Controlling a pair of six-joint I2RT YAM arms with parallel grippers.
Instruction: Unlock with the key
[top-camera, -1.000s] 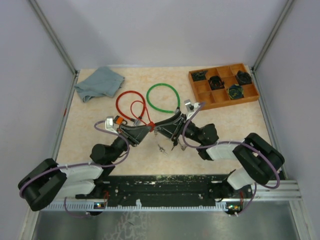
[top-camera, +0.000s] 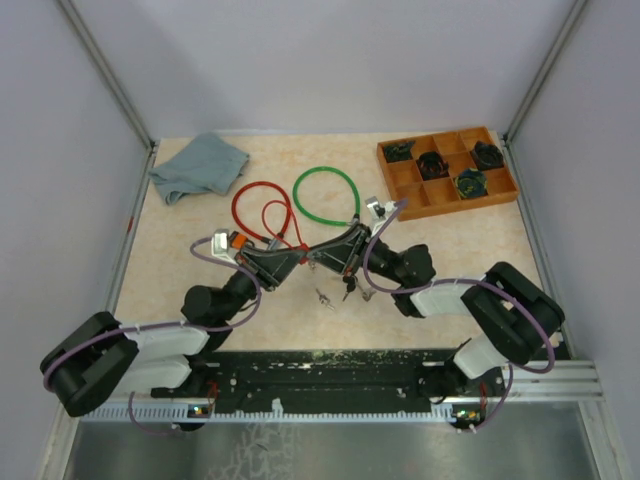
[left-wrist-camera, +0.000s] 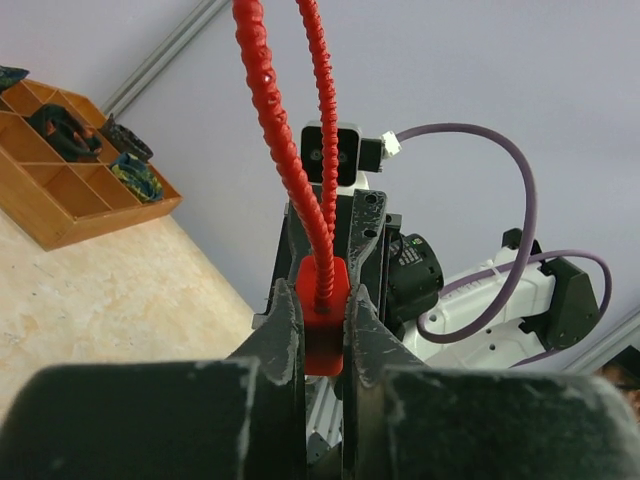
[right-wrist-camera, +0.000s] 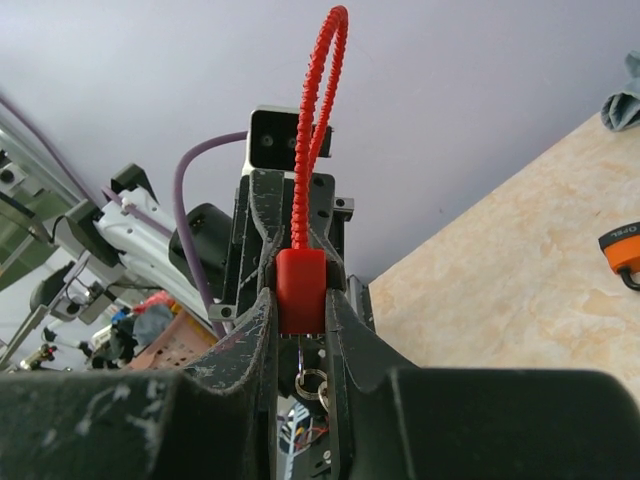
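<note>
Between the two grippers is a red block (left-wrist-camera: 322, 345) with a red cord loop (left-wrist-camera: 285, 165) rising from it. My left gripper (top-camera: 298, 257) is shut on this block from the left. From the right, my right gripper (top-camera: 313, 254) has a finger on each side of the same block (right-wrist-camera: 301, 290); whether the fingers press on it I cannot tell. A metal ring (right-wrist-camera: 310, 380) shows just below the block in the right wrist view. A red cable loop (top-camera: 236, 208) and a green cable loop (top-camera: 326, 168) lie behind the grippers. Small keys (top-camera: 325, 299) lie on the table in front.
A wooden compartment tray (top-camera: 440, 211) with dark coiled items stands at the back right. A folded blue-grey cloth (top-camera: 200, 165) lies at the back left. An orange-and-black item (top-camera: 238, 240) sits close to the left wrist. The table's right side is clear except for the wooden tray at the back.
The right arm has shifted very slightly at the block, and the left arm only a touch. The red block and cord stay in almost the same place.
</note>
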